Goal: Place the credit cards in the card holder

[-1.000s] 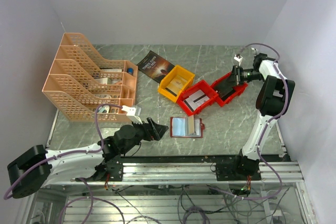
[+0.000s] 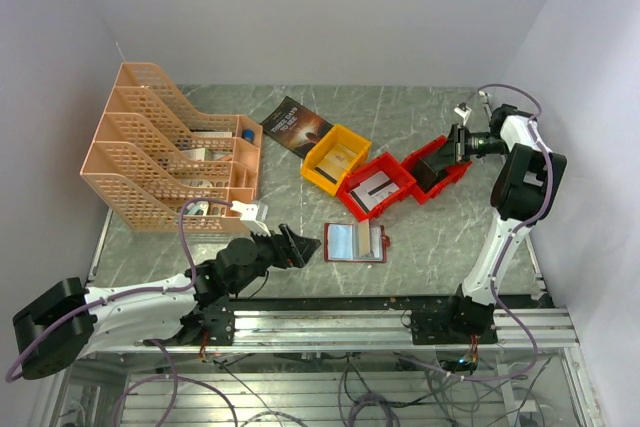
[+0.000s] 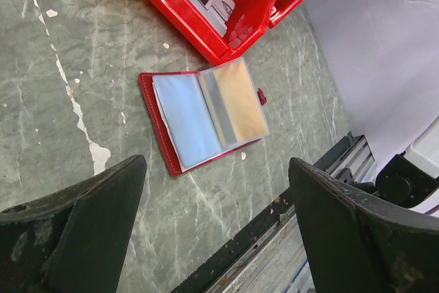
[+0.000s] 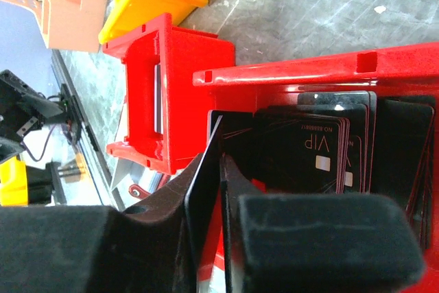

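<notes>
Black credit cards [image 4: 281, 145], some marked VIP, stand stacked in the right red bin [image 4: 322, 60]. My right gripper is down in that bin, its fingers shut, with the thin edge of a dark card at or between the fingertips; whether it grips it is unclear. The card holder [image 3: 190, 118] lies open on the table, a blue and a tan page showing in clear sleeves. My left gripper [image 2: 300, 247] stands open left of the holder, with nothing between its fingers.
A middle red bin [image 2: 352, 197] holds white cards, and a yellow bin [image 2: 315, 172] sits beside it. A peach organizer [image 2: 130, 177] fills the left, and a dark poster [image 2: 295, 122] lies at the back. The table in front of the bins is mostly clear.
My right gripper has shifted slightly to the right within the red bin. The left arm and the card holder have not moved.
</notes>
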